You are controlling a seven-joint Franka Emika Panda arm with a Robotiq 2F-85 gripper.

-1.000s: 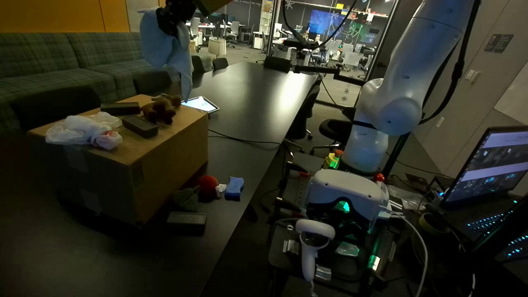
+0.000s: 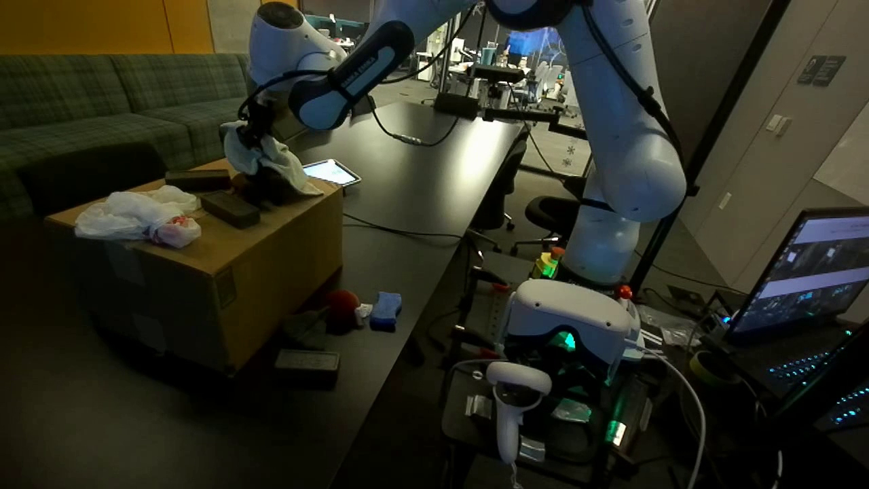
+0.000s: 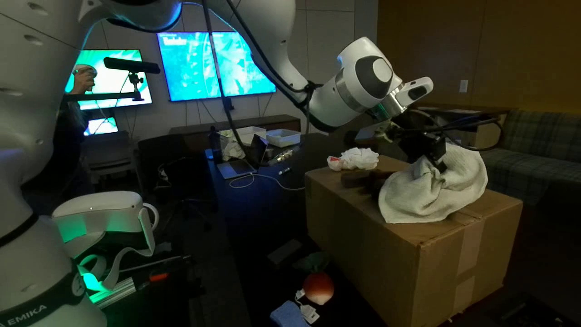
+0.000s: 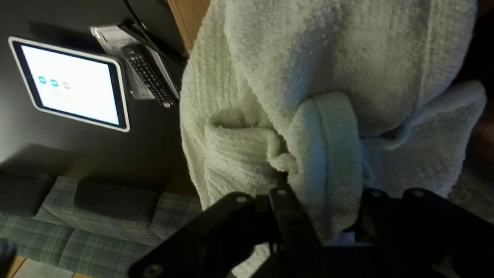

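A whitish towel (image 3: 430, 188) drapes over the far end of the cardboard box (image 3: 365, 261), its lower folds resting on the box top. My gripper is shut on a bunched fold of this towel, which stands up between the fingers in the wrist view. From the first exterior view, the gripper (image 2: 257, 134) sits low over the box with the towel (image 2: 273, 163) hanging around it. The brown plush toy that lay at this end of the box is hidden or nearly so by the cloth and its shadow.
Beside the towel on the box lie dark erasers (image 2: 230, 208) and a crumpled white plastic bag (image 2: 138, 216). A tablet (image 4: 69, 83) and a remote (image 4: 148, 74) lie on the table past the box. Below it are a red round toy (image 3: 318, 287) and a blue sponge (image 2: 386, 310).
The arm has come down with the towel from high above the box's far end. The cloth now spreads on the box top, covering where the brown plush toy was visible.
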